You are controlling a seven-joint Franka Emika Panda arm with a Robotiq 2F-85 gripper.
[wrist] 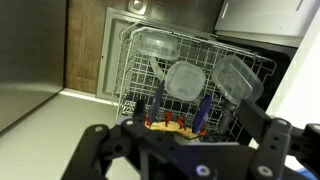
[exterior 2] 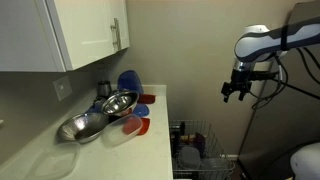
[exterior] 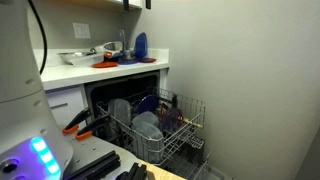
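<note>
My gripper (exterior 2: 235, 97) hangs high over the dishwasher, pointing down with its fingers apart. In the wrist view the gripper spans the lower part of the rack, and nothing shows between its fingers. Beneath it, the pulled-out wire rack (wrist: 123, 62) holds a clear container (wrist: 157, 43), a round translucent dish (wrist: 185, 80) and another clear container (wrist: 238, 78). Two blue items (wrist: 202, 114) stand among them, with red and orange pieces (wrist: 175, 126) close by. The gripper is well above all of these, touching none.
Along the counter (exterior 2: 125, 158) lie metal bowls (exterior 2: 83, 126), a clear container (exterior 2: 54, 160), red dishes (exterior 2: 147, 99) and an upright blue item (exterior 2: 130, 82). A white cabinet (exterior 2: 85, 30) overhangs it. The wall (exterior: 240, 80) closes off the far side of the rack.
</note>
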